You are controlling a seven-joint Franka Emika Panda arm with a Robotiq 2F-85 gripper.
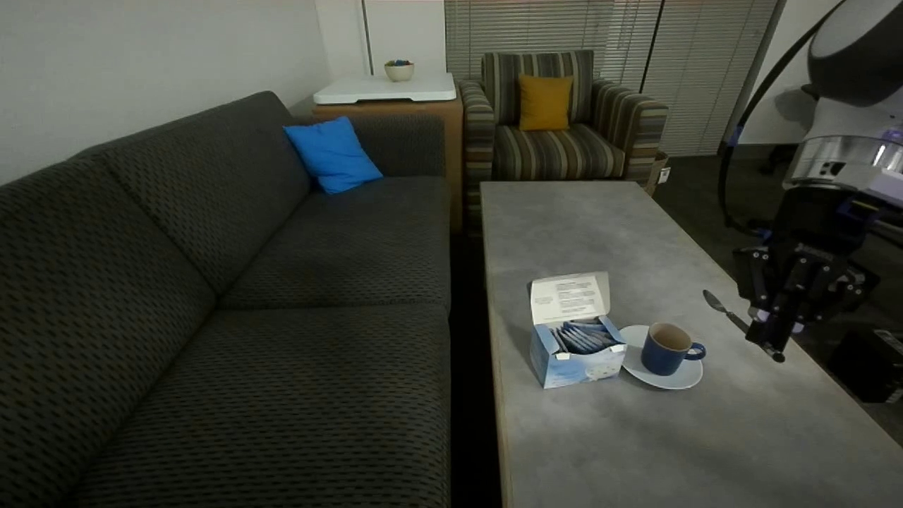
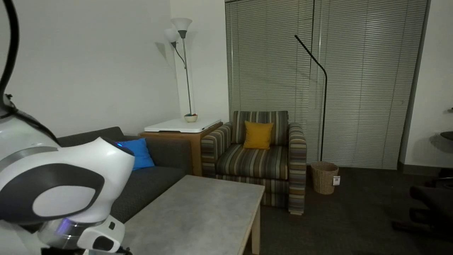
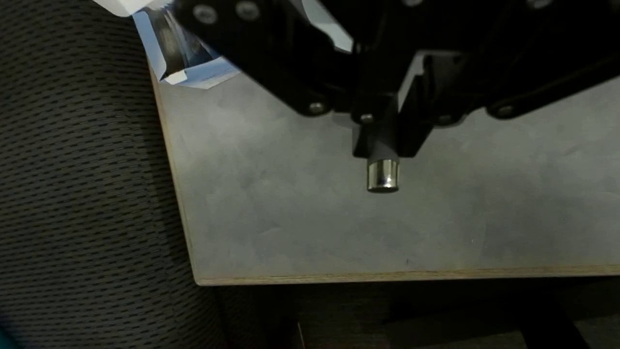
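Observation:
A spoon (image 1: 713, 300) is held by my gripper (image 1: 768, 333), above the right side of the table. Its bowl points away to the upper left in exterior view 1, and the handle end pokes out past the fingers. In the wrist view, a shiny metal handle tip (image 3: 383, 176) shows below my gripper, clamped between the fingertips. A blue mug (image 1: 664, 354) stands on a white saucer (image 1: 678, 378), left of the gripper. Touching or close to the saucer is an open light-blue box (image 1: 580, 367) filled with sachets. Exterior view 2 does not show the fingers.
The grey table (image 1: 565, 228) is clear at its far end and in front of the box. A dark sofa (image 1: 355, 355) runs along its left side. Behind the table stands a striped armchair (image 1: 559, 154) with a yellow pillow (image 1: 544, 103).

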